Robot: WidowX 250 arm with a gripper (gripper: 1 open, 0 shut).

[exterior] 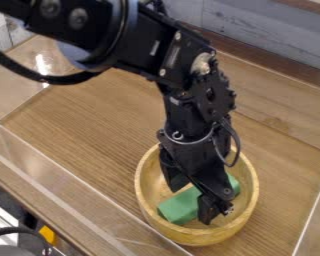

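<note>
The black gripper (200,192) hangs over a yellow bowl (152,210) in the lower middle of the camera view, its fingers down inside it, standing open. A green block (180,208) lies in the bowl beneath and between the fingers, partly hidden by them. I cannot tell whether the fingers touch it.
The wooden table (85,120) has free room left of and behind the bowl. A clear edge runs diagonally along the lower left, and another stands at the lower right. A white wall is at the back.
</note>
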